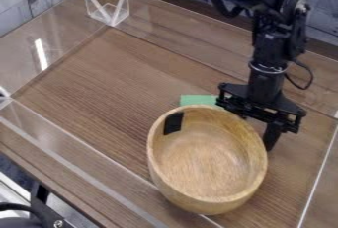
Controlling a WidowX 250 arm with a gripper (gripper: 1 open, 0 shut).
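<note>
The black robot gripper (260,114) reaches down from the top right to just behind a large round wooden bowl (199,168), close to its back right rim; whether it touches the rim cannot be told. A black rectangular patch (173,121) shows on the bowl's back left rim. Behind the bowl lies a green object (197,101), partly hidden by the bowl. The fingertips are dark and hard to make out, so their opening is unclear.
The wooden table (93,94) is mostly clear on the left and behind. A clear plastic holder (109,5) sits at the back left. The table's front left edge borders a dark area.
</note>
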